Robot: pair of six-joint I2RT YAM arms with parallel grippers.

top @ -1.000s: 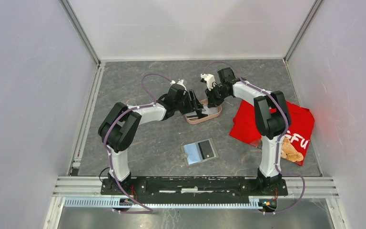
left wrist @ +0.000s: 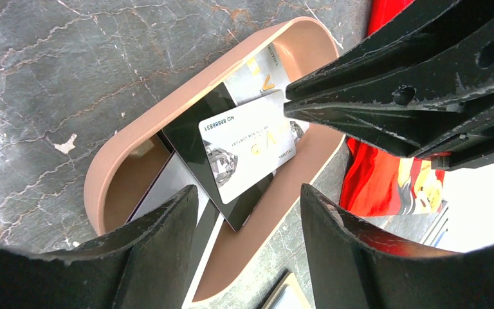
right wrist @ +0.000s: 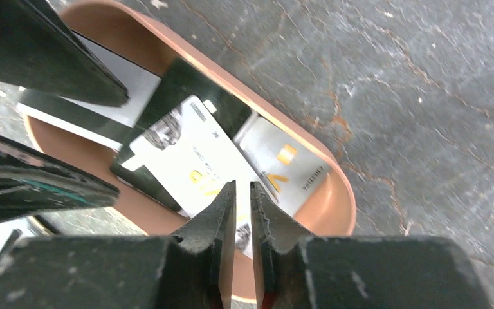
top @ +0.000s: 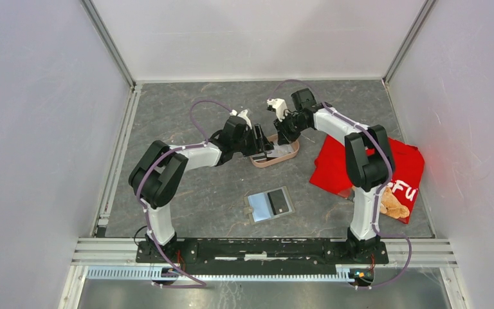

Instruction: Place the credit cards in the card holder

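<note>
A pink oval tray (top: 274, 162) holds several cards. On top, in the left wrist view, a white bank card (left wrist: 244, 145) lies slanted across a black card (left wrist: 190, 138) and a grey-white card (left wrist: 257, 74). Over the tray's left half my left gripper stands part open, empty. My right gripper is open by a narrow gap above the white card, with nothing visible gripped; whether its tips touch the card is unclear. A flat card holder (top: 269, 204), pale blue and black, lies in front of the tray.
To the right is a red cloth bag (top: 334, 168) with a bear print. Another dark-and-silver card (left wrist: 180, 187) leans in the tray's left part. The grey table is clear left of the holder. Both grippers are close together over the tray.
My right gripper has shifted slightly left over the tray in the last second. My left gripper has barely moved. The holder stays in place.
</note>
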